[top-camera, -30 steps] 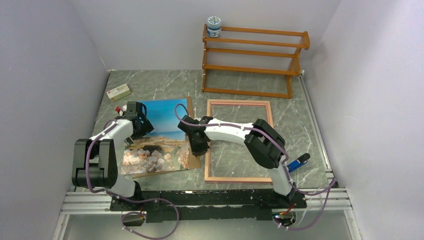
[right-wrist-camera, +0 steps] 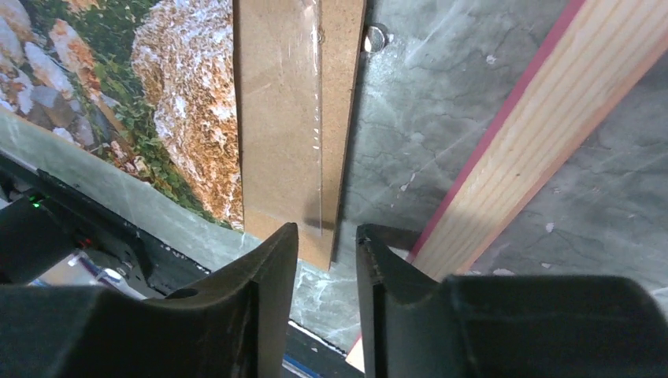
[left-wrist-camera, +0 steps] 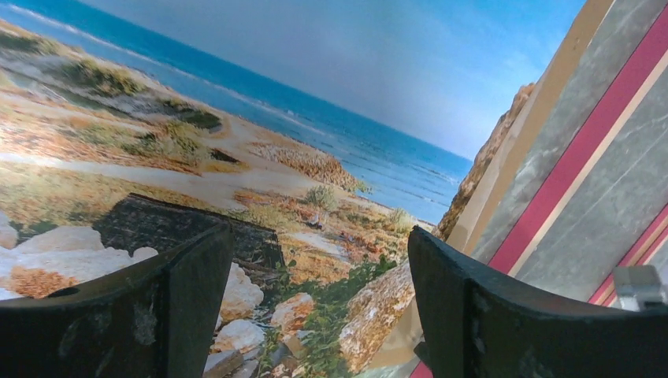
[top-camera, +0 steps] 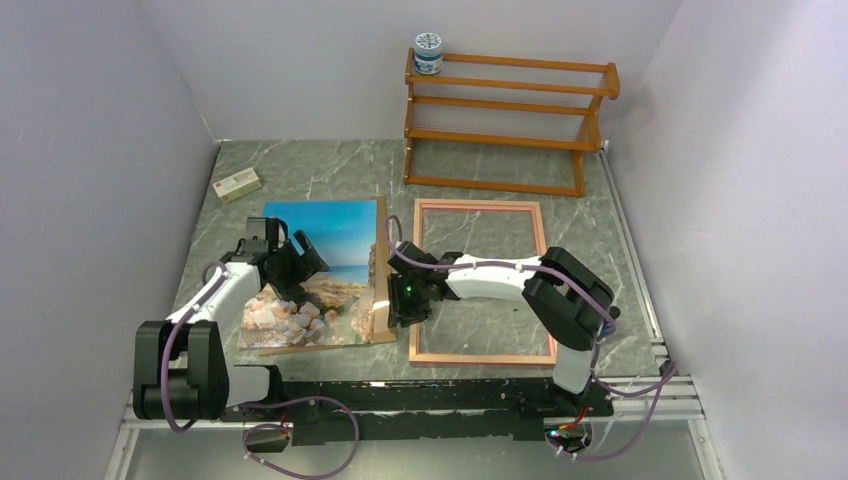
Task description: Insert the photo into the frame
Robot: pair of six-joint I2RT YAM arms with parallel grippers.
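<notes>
The beach photo [top-camera: 320, 225] lies flat on the left of the table. Under it, a brown backing board [top-camera: 382, 335] sticks out along the right and front edges. To the right is the empty wooden frame [top-camera: 480, 358], with bare table inside it. Over the middle of the photo hangs my open left gripper [top-camera: 308, 274], nothing between its fingers. My right gripper is partly open and empty, above the board's front right corner and the strip of table beside the frame. A clear strip edge [right-wrist-camera: 319, 142] runs along the board.
A wooden rack [top-camera: 495, 135] with a blue-and-white jar [top-camera: 428, 55] on it stands at the back. A small box [top-camera: 237, 185] lies at the back left. My right forearm crosses above the frame, partly hiding a blue tool [top-camera: 608, 322].
My left gripper has moved right and forward over the photo. The right gripper has shifted slightly right and forward. Compared with a second ago, photo and board sit a little straighter.
</notes>
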